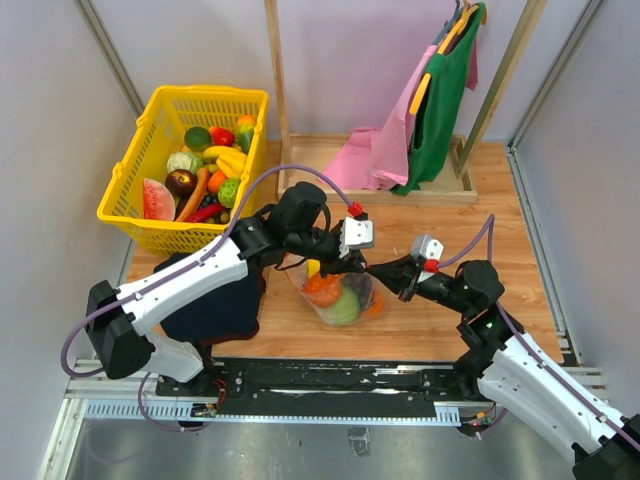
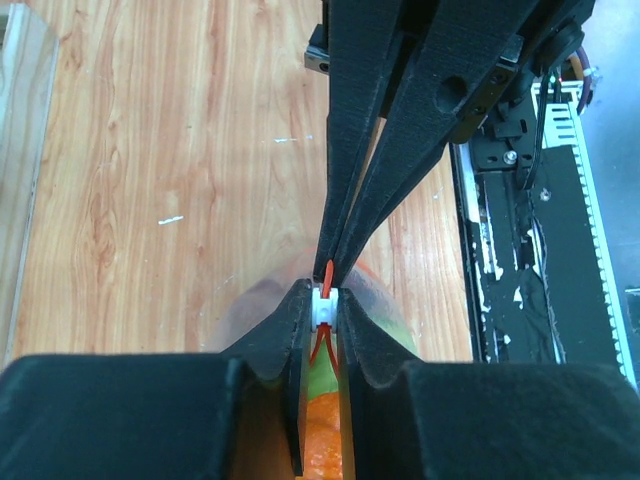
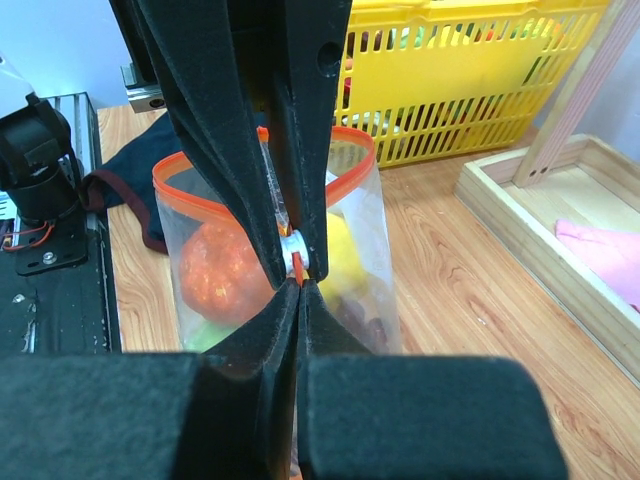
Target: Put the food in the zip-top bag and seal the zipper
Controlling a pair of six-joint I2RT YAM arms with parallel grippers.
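The clear zip top bag (image 1: 326, 312) stands on the table beneath both grippers, with red-orange food (image 3: 220, 272), yellow food (image 3: 346, 255) and green food (image 1: 343, 306) inside. Its orange zipper rim (image 3: 357, 180) is wide apart in the right wrist view. The white slider (image 2: 323, 309) sits between the fingertips of my left gripper, which is shut on it. Right against it, my right gripper is shut, its tips meeting at a thin orange end of the rim (image 2: 328, 277). From above, the arms hide the slider.
A yellow basket (image 1: 118, 190) full of produce stands at the back left. Dark folded cloth (image 1: 215, 310) lies left of the bag, partly under the left arm. A wooden rack (image 1: 430, 192) with hung clothes occupies the back. The table right of the bag is mostly clear.
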